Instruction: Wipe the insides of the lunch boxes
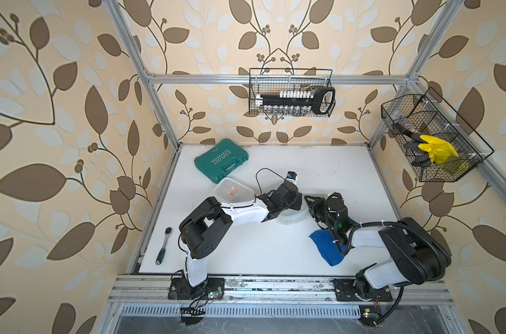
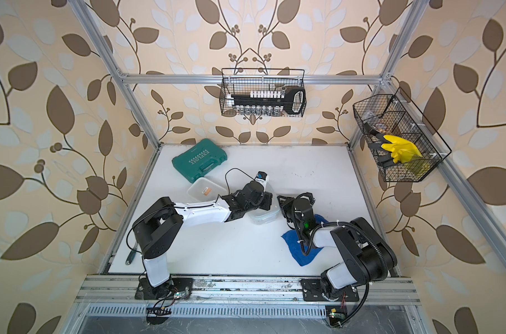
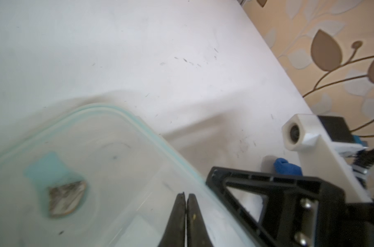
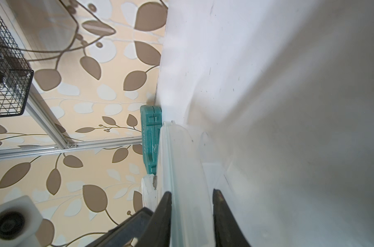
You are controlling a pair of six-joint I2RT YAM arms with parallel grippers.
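A clear lunch box [image 1: 293, 216] with a pale teal rim is at mid-table, partly hidden behind my left arm. In the left wrist view my left gripper is over the inside of this box, its fingers together with nothing between them. A pale teal patch [image 3: 51, 166] with a brown-and-white scrap [image 3: 66, 198] shows in the box, apart from those fingers; what it is I cannot tell. In the right wrist view my right gripper grips the box's side, one finger by the rim and the other by the underside. A second lunch box [image 1: 226, 192] stands left.
A blue cloth [image 1: 326, 247] lies under the right forearm. The green case [image 1: 222, 159] is at the back left, a ratchet wrench at the left edge. Wire baskets hang on the walls. The front middle and back right of the table are clear.
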